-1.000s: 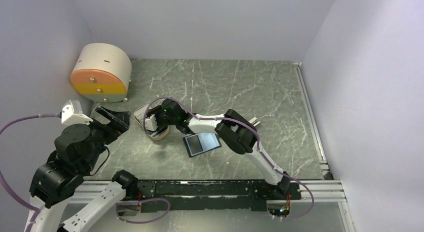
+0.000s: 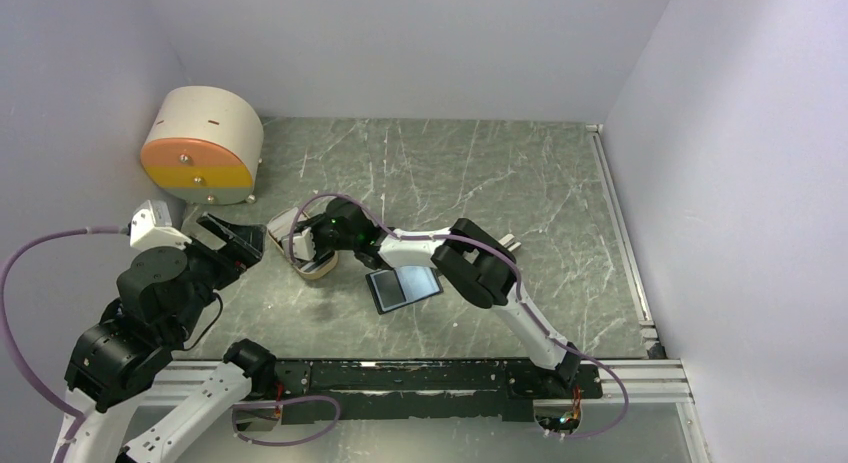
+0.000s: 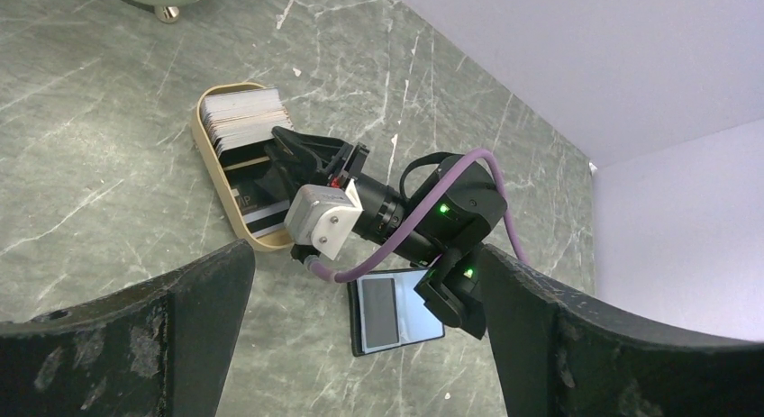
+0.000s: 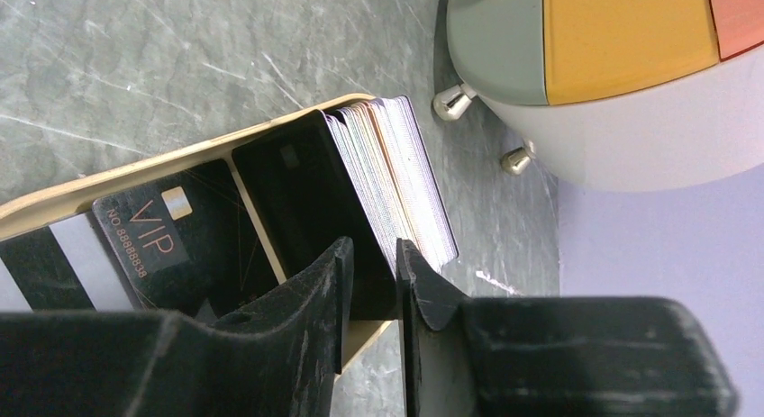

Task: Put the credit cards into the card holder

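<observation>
A wooden card box (image 3: 214, 183) holds a stack of light cards (image 3: 243, 113) at its back, a black card (image 4: 297, 192) before them and a VIP card (image 4: 180, 246) and striped card (image 4: 40, 273) further along. My right gripper is down at the box, shut, its fingertips on the black card at the stack's edge; what is between them is hard to tell. My left gripper (image 2: 235, 238) hangs left of the box, open, with nothing between its fingers.
A small drawer cabinet (image 2: 200, 133) stands at the back left. A black card holder (image 2: 400, 288) with a pale blue inside lies near the middle front, below the right arm. The right side of the table is mostly clear.
The left arm has shifted very slightly to the right. The right arm looks unmoved.
</observation>
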